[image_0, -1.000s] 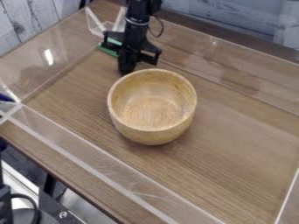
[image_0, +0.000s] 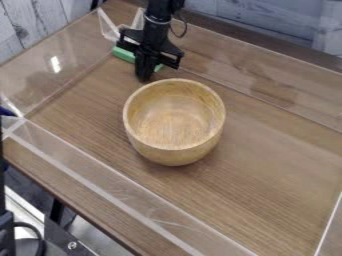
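A black robot arm with its gripper (image_0: 144, 66) reaches down from the top centre, its tip low over a green object (image_0: 127, 49) with white, clear parts at the upper left. The fingers are small and dark, and what lies between them cannot be made out. A large tan bowl (image_0: 174, 120) stands in the middle, in front of the gripper.
The wooden table (image_0: 267, 190) is clear to the right and in the foreground. A pale strip runs along the left side, with dark cables at the lower left edge and a small blue item at the far left.
The arm has shifted very slightly; its tip stays by the green object. The bowl has not visibly moved.
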